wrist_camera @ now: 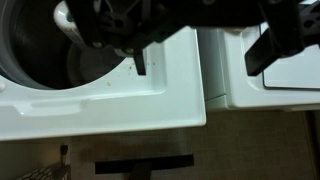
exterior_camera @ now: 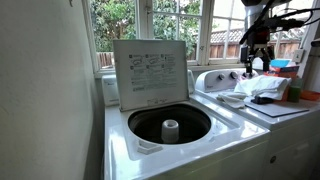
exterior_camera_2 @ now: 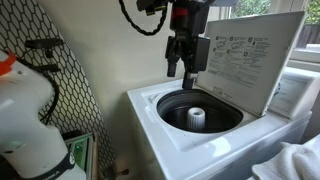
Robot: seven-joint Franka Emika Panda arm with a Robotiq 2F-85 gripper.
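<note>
The white top-loading washer (exterior_camera: 160,125) stands with its lid (exterior_camera_2: 250,60) raised. Its dark drum (exterior_camera_2: 182,107) has a pale agitator (exterior_camera: 169,131) in the middle, and no cloth shows inside. My gripper (exterior_camera_2: 181,74) hangs in the air, fingers pointing down; in the wrist view the washer's corner and the neighbouring appliance lie below. Its two fingers (wrist_camera: 139,62) are spread wide with nothing between them, so it is open. White cloth (exterior_camera: 262,87) lies in a heap on the surface right of the washer, also partly visible as white cloth (exterior_camera_2: 290,163) at the lower right.
To the right, a second white appliance (wrist_camera: 235,85) adjoins the washer across a narrow gap. A green container (exterior_camera: 294,91) and an orange item (exterior_camera: 309,95) stand near the cloth. A wall (exterior_camera: 45,90) closes off the left side, and windows (exterior_camera: 170,25) line the back.
</note>
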